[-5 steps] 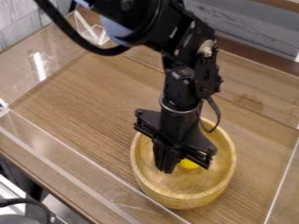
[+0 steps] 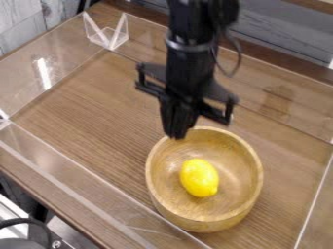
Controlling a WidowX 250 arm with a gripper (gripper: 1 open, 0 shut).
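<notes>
The black gripper [image 2: 172,107] hangs over the back edge of a tan bowl [image 2: 243,204], raised above it, with nothing visible between its fingers. In the bowl lies a yellow oval object [image 2: 200,175], apart from the gripper and fully in sight.
The bowl stands on a wooden surface [image 2: 85,131] that is clear to the left. A clear wire-like or plastic item [image 2: 107,34] sits at the back left. Low walls or edges border the surface at left and right.
The gripper has risen up and back out of the bowl, away from the yellow object, which now shows uncovered.
</notes>
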